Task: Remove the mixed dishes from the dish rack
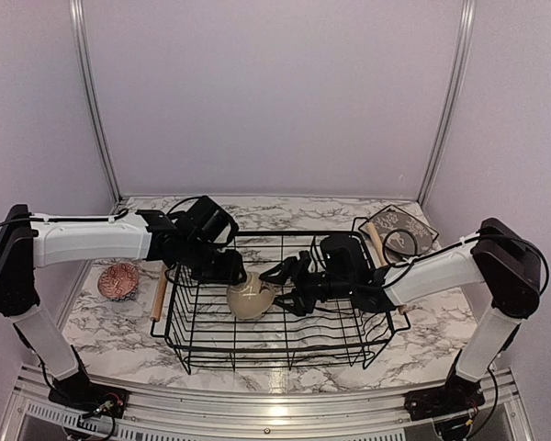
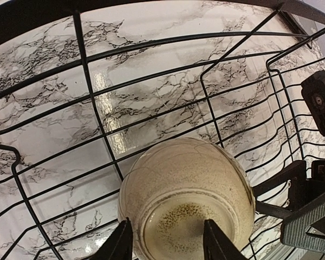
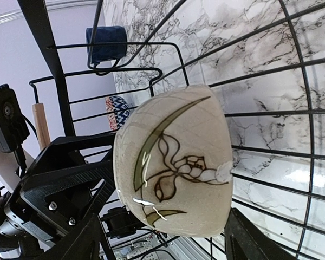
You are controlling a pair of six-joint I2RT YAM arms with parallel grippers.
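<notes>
A beige bowl with a brown flower drawing is held tipped over the black wire dish rack, its foot ring showing in the left wrist view. At the bowl's upper left edge is my left gripper, its fingers apart in front of the bowl's underside. From the right, my right gripper reaches the bowl with spread fingers on either side of it. Whether either one's pads press on the bowl cannot be made out.
A red patterned bowl rests on the marble counter left of the rack. Patterned flat dishes are at the back right. A wooden handle marks the rack's left side. The rack's right half holds no dishes I can see.
</notes>
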